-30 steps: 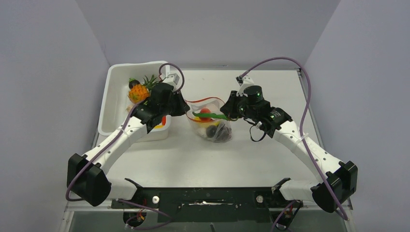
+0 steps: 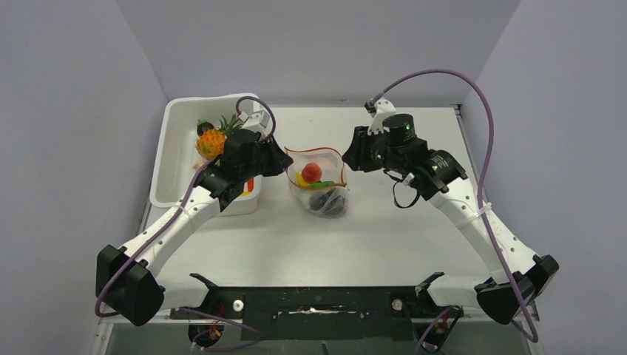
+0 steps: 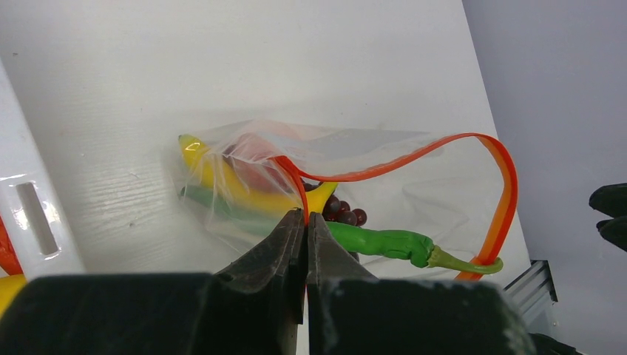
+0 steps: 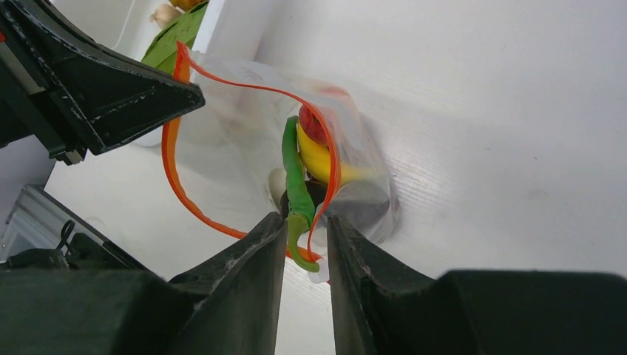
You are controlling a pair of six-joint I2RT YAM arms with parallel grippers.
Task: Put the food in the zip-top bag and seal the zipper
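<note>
The clear zip bag (image 2: 318,200) with an orange zipper edge stands open mid-table, holding a red round fruit (image 2: 311,172), a banana (image 4: 314,156), dark grapes (image 3: 344,214) and a green pepper (image 3: 381,242), whose stem lies at the bag's mouth. My left gripper (image 2: 285,164) is shut on one side of the bag's orange edge, visible in the left wrist view. My right gripper (image 2: 351,159) stands open right of the mouth; in the right wrist view its fingertips (image 4: 268,233) are near the pepper's stem.
A white bin (image 2: 170,155) with more food, including a pineapple (image 2: 211,144), sits at the left. The table (image 2: 399,244) is clear to the right and in front.
My right gripper has risen away from the pepper toward the back right; the pepper has settled lower in the bag. My left gripper moved slightly left.
</note>
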